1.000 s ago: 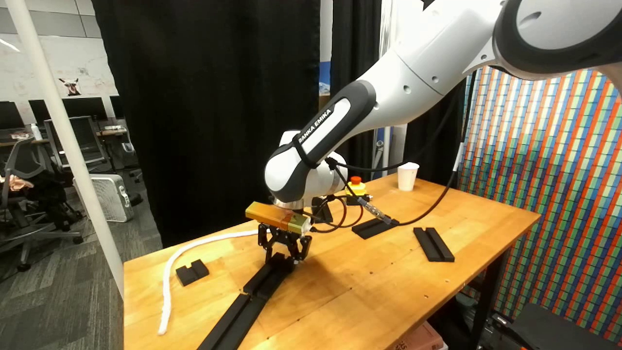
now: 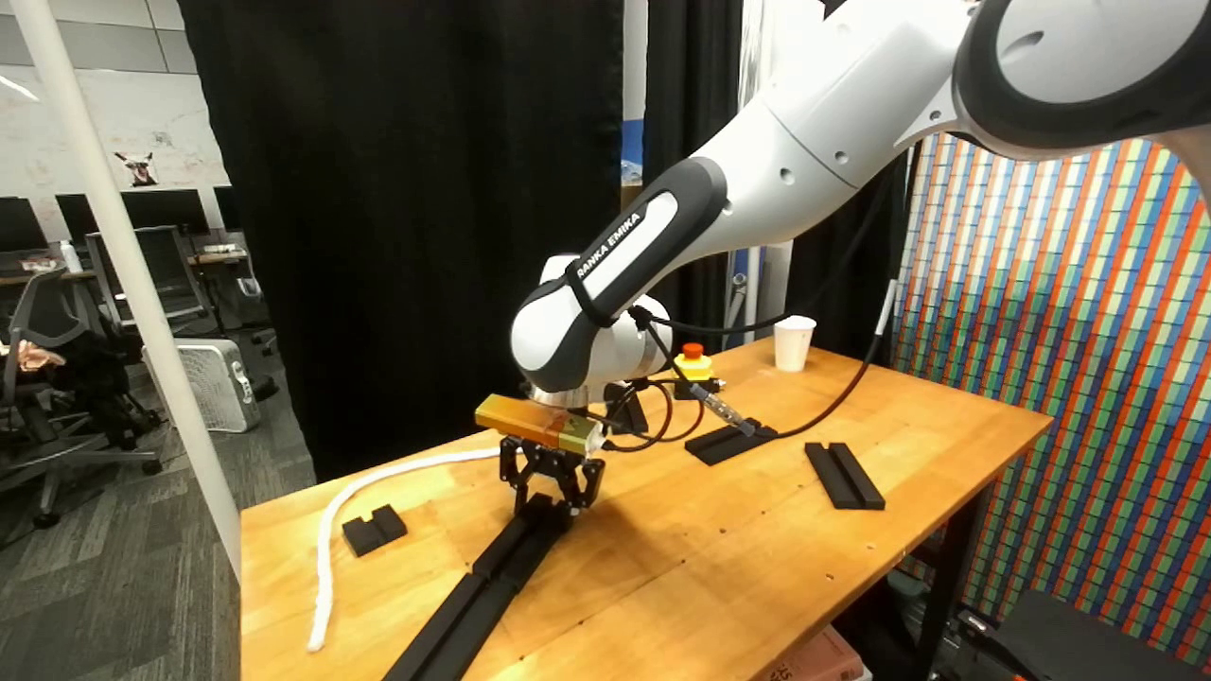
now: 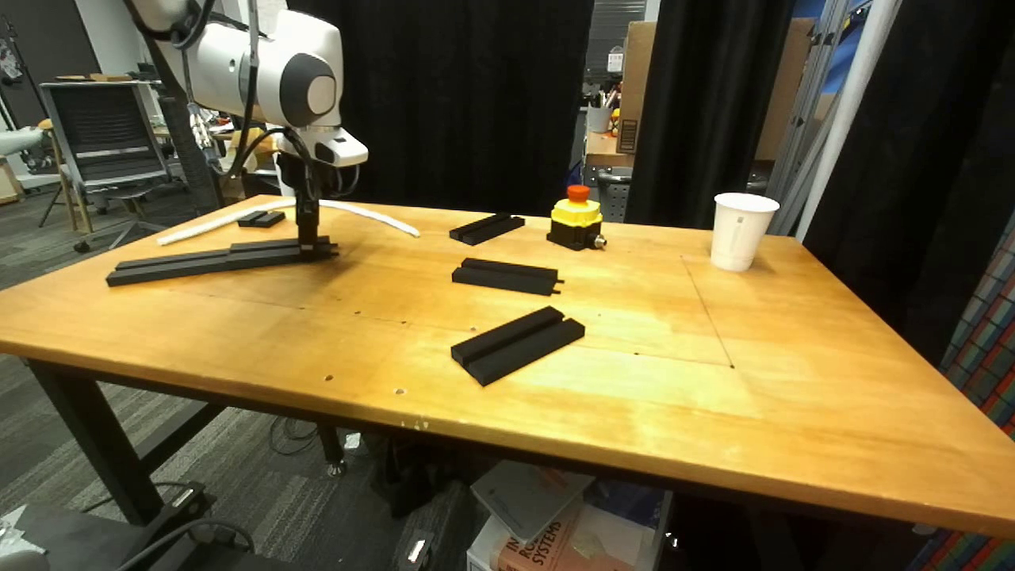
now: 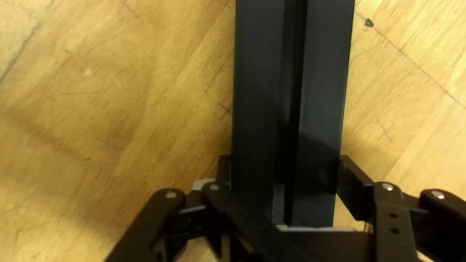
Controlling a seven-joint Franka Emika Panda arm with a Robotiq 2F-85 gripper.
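My gripper [image 2: 551, 503] is shut across the far end of a black grooved track piece [image 2: 524, 543], one finger on each side. In the wrist view the piece [image 4: 266, 109] runs straight up between the fingers, its groove lengthwise. The near end of that piece meets a longer black track piece [image 2: 460, 624] on the table, nearly in line with it; exterior view 1 shows a small step in their edges. From exterior view 2, the gripper [image 3: 307, 249] is low at the right end of the joined pieces. Whether the held piece touches the table cannot be told.
Loose black track pieces [image 2: 843, 476] lie across the table, with a short one [image 2: 374, 529] at left. A white cord [image 2: 329, 556] curves behind. An emergency stop [image 3: 576, 220] and paper cup [image 3: 742, 231] stand farther off. The front middle is clear.
My gripper and the held piece have shifted very slightly left in exterior view 1. The seam between the two track pieces looks tighter. The loose pieces have not moved.
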